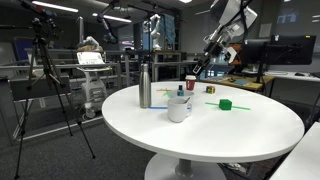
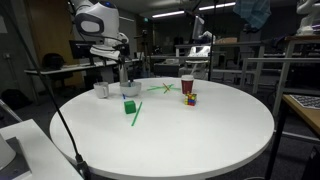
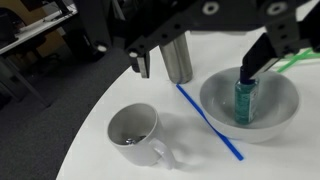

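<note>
My gripper stands open in the wrist view, its dark fingers spread wide with nothing held between them. Below the right finger a grey bowl (image 3: 215,105) holds a small teal bottle (image 3: 245,104) with a dark cap. That finger overlaps the cap in view, and I cannot tell whether they touch. A white mug (image 3: 125,120) with something small inside stands to the lower left. Behind it rises a steel flask (image 3: 177,62). A blue straw (image 3: 207,120) lies between mug and bowl, passing close by the bowl.
A green cube (image 2: 130,107), a red cup (image 2: 187,84) and a multicoloured cube (image 2: 190,99) stand elsewhere on the round white table (image 2: 215,135). Green straws (image 2: 137,116) lie about. The table's near side is bare in exterior view 2.
</note>
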